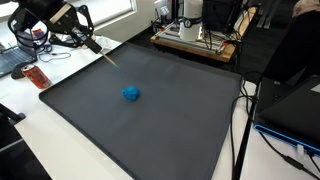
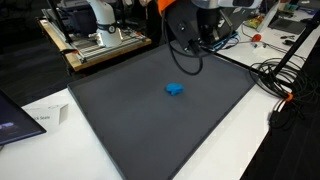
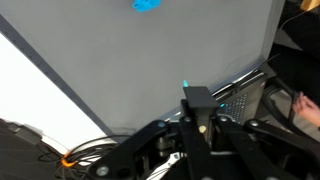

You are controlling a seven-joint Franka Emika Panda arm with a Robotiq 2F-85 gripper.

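A thin, pale stick-like object slants down to the right from my gripper, which is shut on it. The stick's lower end hangs above the dark grey board. From the wrist, the gripper shows closed fingers, with a small teal tip just beyond them. A small blue lump lies on the board, apart from the stick. The same blue lump appears in exterior view 2, where the stick cannot be made out, and at the top edge of the wrist view.
An orange-red can stands at the board's left corner. Cables lie loose beside the board. Most of the board around the blue lump is bare.
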